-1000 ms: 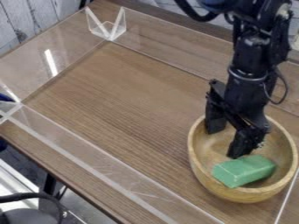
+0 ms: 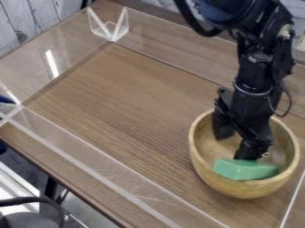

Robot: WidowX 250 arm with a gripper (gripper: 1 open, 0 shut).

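Note:
A wooden bowl (image 2: 210, 183) sits at the right of the table with a green block (image 2: 244, 169) lying in it. My black gripper (image 2: 242, 135) reaches down from the top right into the bowl, above and behind the block. Whether its fingers are open, shut or touching the block is hard to tell against the dark body.
The wooden table (image 2: 113, 107) is mostly bare to the left of the bowl. A clear plastic edging runs along the left side. A small clear plastic V-shaped piece (image 2: 110, 27) stands at the left back.
The green block is slightly further back and left than it was a second ago. The gripper has moved a little, staying inside the bowl.

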